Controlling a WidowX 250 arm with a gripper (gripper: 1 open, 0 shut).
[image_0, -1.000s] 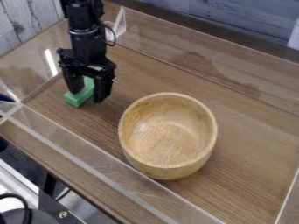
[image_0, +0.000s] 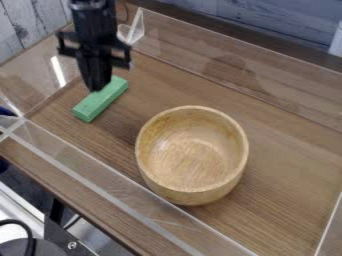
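Observation:
A green rectangular block (image_0: 100, 99) lies flat on the wooden table, left of centre. The dark gripper (image_0: 95, 54) hangs above and behind it at the top left, apart from the block, with its two blurred finger assemblies pointing down. It looks shut, with nothing visible held in it.
A large round wooden bowl (image_0: 191, 150) sits right of the block. The table (image_0: 281, 60) is clear at the back and right. Clear tray walls edge the left and front, and a black cable lies at the front left corner.
The gripper has risen up and back, away from the green block, which it was over before and which now shows fully.

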